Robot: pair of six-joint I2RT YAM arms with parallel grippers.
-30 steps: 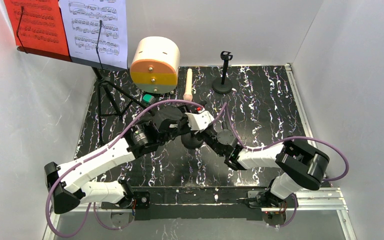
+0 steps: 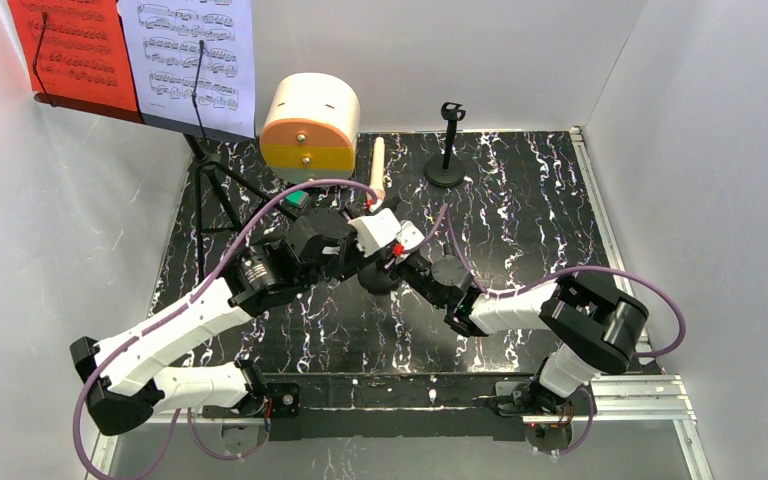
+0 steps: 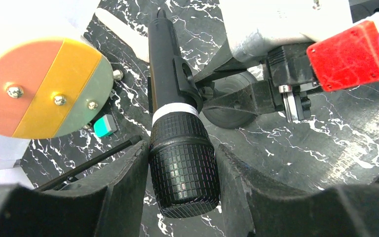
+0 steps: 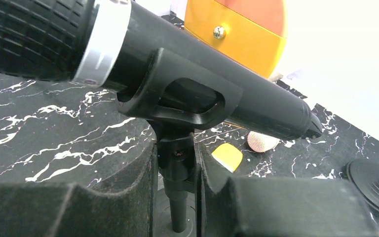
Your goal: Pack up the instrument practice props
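Note:
A black microphone with a silver ring (image 3: 176, 109) lies in the clip of a small round-based stand. My left gripper is shut on its mesh head (image 3: 185, 177), seen in the left wrist view. In the right wrist view the microphone body (image 4: 256, 96) slants across the clip (image 4: 182, 98), and my right gripper is shut on the stand's neck just below it. The stand's base (image 3: 232, 101) shows behind the right fingers. From above, both grippers meet near the middle of the table and mostly cover the microphone.
Behind them sits a rounded cream box with an orange and yellow front (image 2: 307, 125). A pale toy microphone (image 2: 378, 165) lies beside it. An empty microphone stand (image 2: 446, 165) stands at the back. A music stand with sheets (image 2: 195, 75) rises at left. Table is clear at right (image 2: 530, 220).
The left arm has shifted slightly to the left, its white wrist part moving left and a little up. The right arm and the stand's base have shifted slightly left too. Both grips look unchanged.

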